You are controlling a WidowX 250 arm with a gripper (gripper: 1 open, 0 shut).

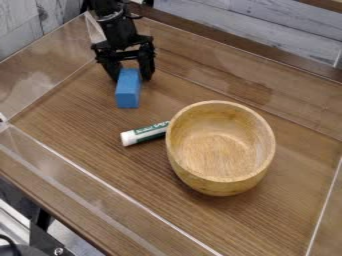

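The black gripper (126, 62) is low over the far end of a blue block (128, 92), its fingers open around or just above that end; whether they touch it is hard to tell. The block lies on the wooden table toward the back left. A white tube with a green label (144, 133) lies nearer, left of a large tan bowl (221, 179).
The bowl takes up the centre right of the table. The front left and back right of the wooden surface are clear. The table's raised edges show along the back and left.
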